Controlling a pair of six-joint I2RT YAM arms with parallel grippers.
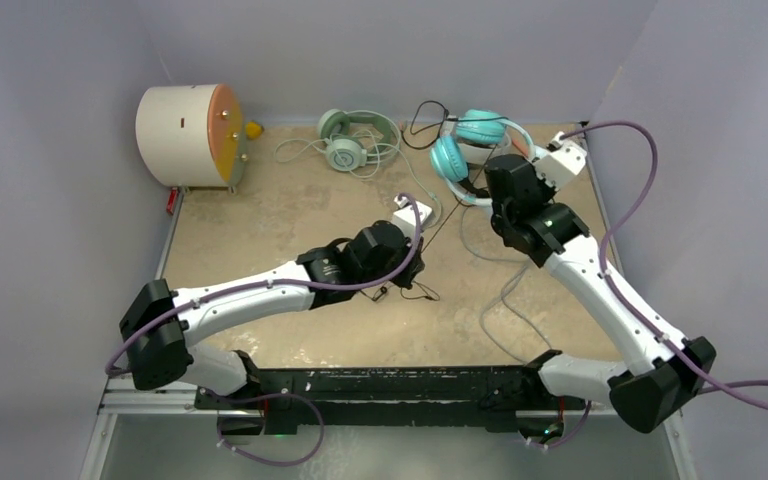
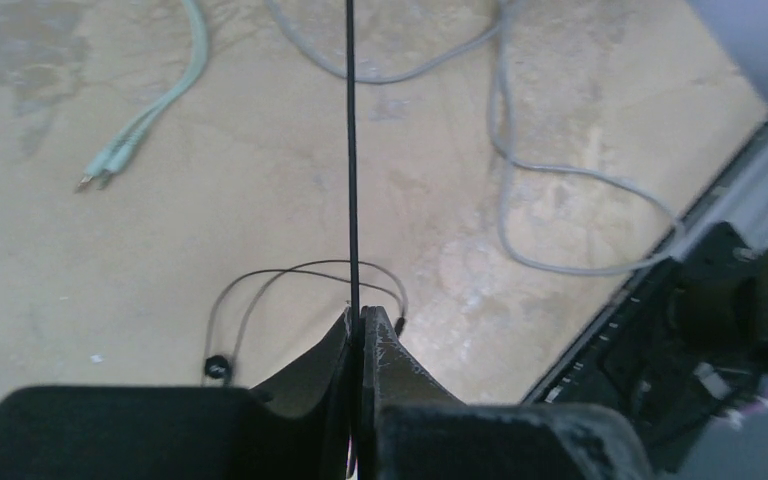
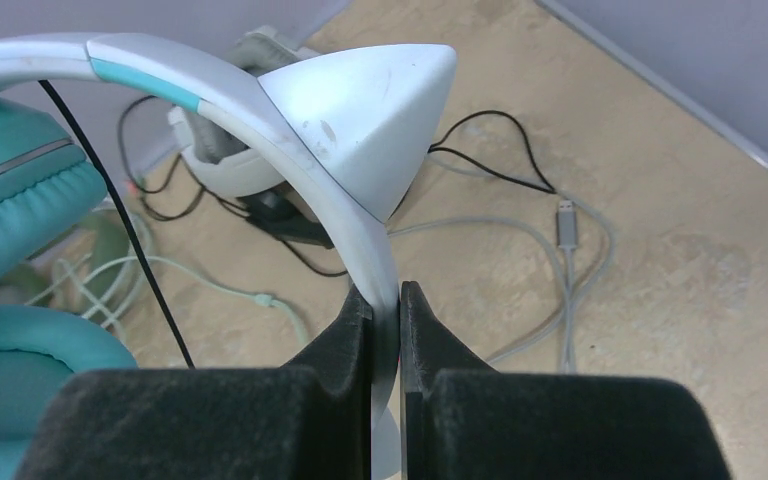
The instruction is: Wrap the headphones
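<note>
Turquoise headphones (image 1: 448, 158) with a white band are held up at the back right of the table. My right gripper is shut on their white headband (image 3: 355, 215); both turquoise ear cups (image 3: 22, 195) hang to the left in the right wrist view. Their thin black cable (image 2: 352, 150) runs taut to my left gripper, which is shut on it over the middle of the table. Beneath the left gripper lies the loose cable tail (image 2: 305, 268) with a small dark piece on it.
Green headphones (image 1: 346, 152) with their cord lie at the back. White-grey headphones (image 3: 235, 165) sit behind the raised pair, and a grey USB cable (image 1: 508, 290) lies at the right. A white drum-shaped box (image 1: 182, 135) stands back left. The table's left part is otherwise clear.
</note>
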